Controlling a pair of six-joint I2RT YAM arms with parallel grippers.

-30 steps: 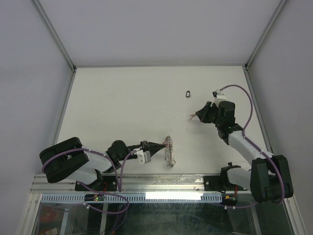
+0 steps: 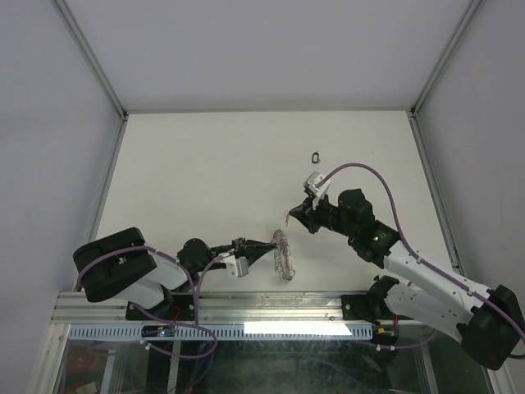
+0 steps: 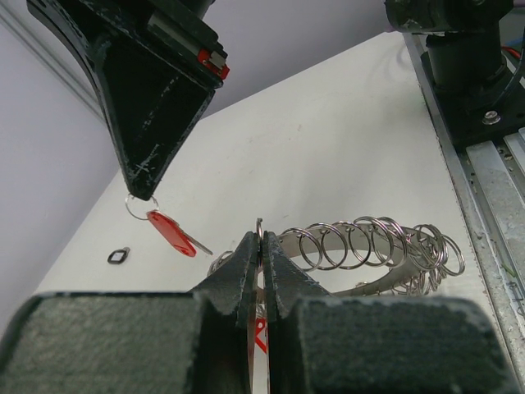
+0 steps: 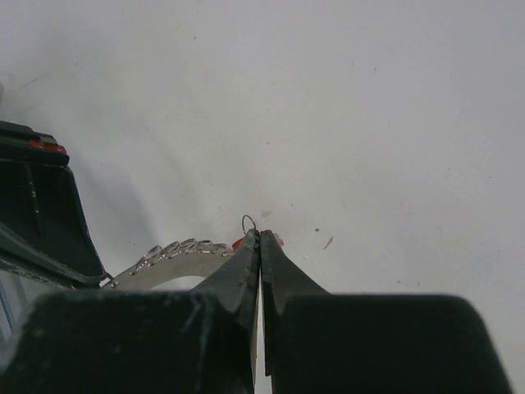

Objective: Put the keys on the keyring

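Note:
In the top view my left gripper [image 2: 273,245] is shut at the near middle of the table, a coiled keyring strip [image 2: 283,256] at its tip. A thin bit of metal sticks up between its fingers in the left wrist view, with the strip's many rings [image 3: 373,238] curving off right; a red piece [image 3: 260,332] shows low behind the fingers. My right gripper is shut on a thin wire ring [image 3: 135,209] with a red key [image 3: 172,233] hanging from it. In the right wrist view, that ring [image 4: 245,220] rises from the fingertips, apart from the strip.
A small black loop [image 2: 316,158] lies alone towards the back of the white table [image 2: 197,164]. The table's left and back areas are otherwise clear. A metal rail [image 2: 262,302] runs along the front edge.
My right gripper has moved left and towards the front with the red key, closer to the left gripper. The left gripper and coiled strip have shifted only slightly left.

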